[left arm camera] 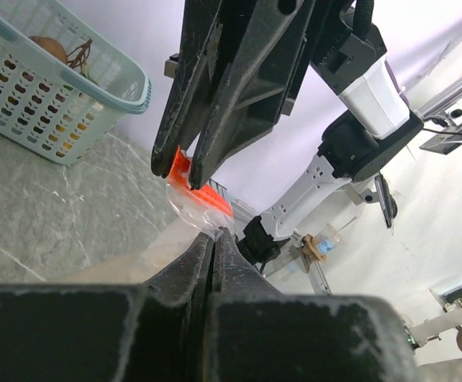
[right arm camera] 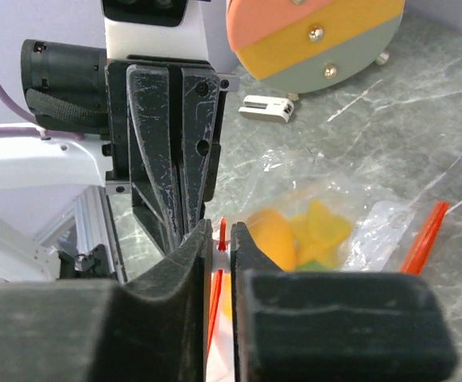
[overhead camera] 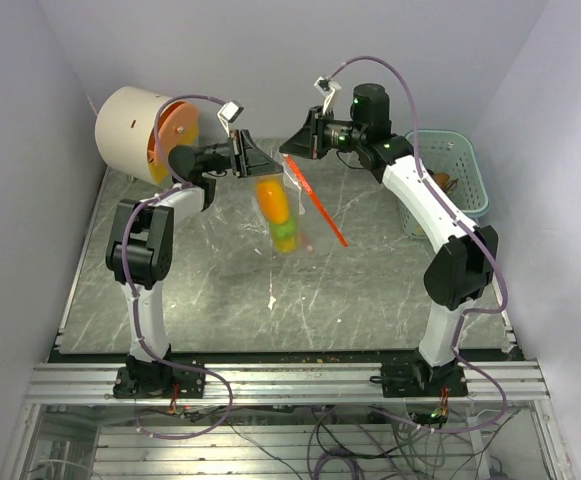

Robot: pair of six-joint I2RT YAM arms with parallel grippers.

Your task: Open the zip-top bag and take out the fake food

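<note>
Clear zip top bag (overhead camera: 306, 215) hangs from my left gripper (overhead camera: 278, 168), shut on its upper edge; the plastic shows at that gripper's tips in the left wrist view. Inside are an orange piece (overhead camera: 273, 201), a green piece (overhead camera: 283, 229) and a yellow piece (overhead camera: 286, 244) of fake food. A long orange-red zip strip (overhead camera: 315, 200) slants down to the right. My right gripper has its fingers close on either side of the strip's upper end; whether they press on it is unclear. In the left wrist view the strip's end (left arm camera: 180, 167) sits between those fingertips.
A pale green basket (overhead camera: 440, 150) stands at the back right with something brown in it. A white drum with an orange face (overhead camera: 175, 135) lies at the back left. The front of the grey tabletop (overhead camera: 370, 310) is clear.
</note>
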